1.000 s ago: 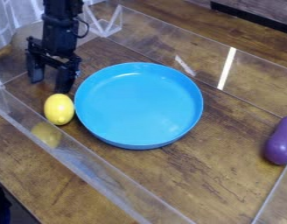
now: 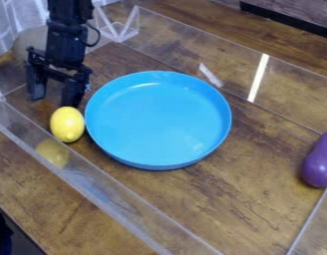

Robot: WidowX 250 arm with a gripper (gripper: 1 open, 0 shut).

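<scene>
My black gripper (image 2: pixel 55 84) is at the upper left, low over the wooden surface and open, with its arm rising behind it. A yellow oval object (image 2: pixel 67 124) lies just below it, toward the front. A large blue round tray or plate (image 2: pixel 157 118) fills the middle. A purple elongated object (image 2: pixel 318 159) lies at the right edge. Whether the fingertips touch the surface is unclear.
Clear plastic walls (image 2: pixel 87 189) run along the left front, with more clear edges at the back and right. Bare wood (image 2: pixel 219 199) lies to the right and front of the blue tray.
The gripper has shifted only slightly at the upper left. The yellow object, blue tray and purple object look unmoved.
</scene>
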